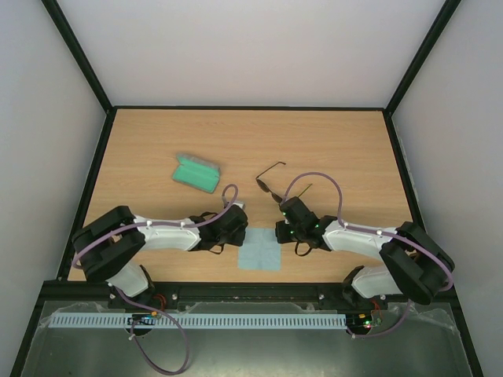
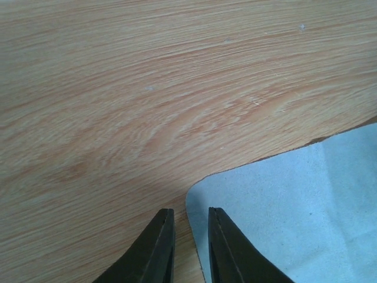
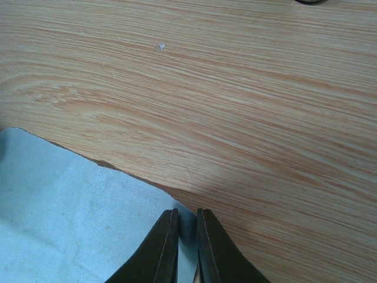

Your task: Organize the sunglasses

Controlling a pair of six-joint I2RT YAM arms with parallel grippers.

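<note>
A light blue cloth (image 1: 259, 250) lies flat near the table's front middle. Its left far corner shows in the left wrist view, where my left gripper is part open with that edge of the cloth (image 2: 283, 200) by its fingers. In the right wrist view my right gripper stands over the other far corner of the cloth (image 3: 88, 206), with only a narrow gap between its fingers; the corner shows in the gap, not visibly gripped. The dark sunglasses (image 1: 263, 185) lie with temples unfolded behind the right gripper. An open green case (image 1: 196, 174) rests back left.
Bare wooden table (image 1: 330, 133) stretches across the back and right. Both arms reach in low from the front corners, with purple cables looping above them.
</note>
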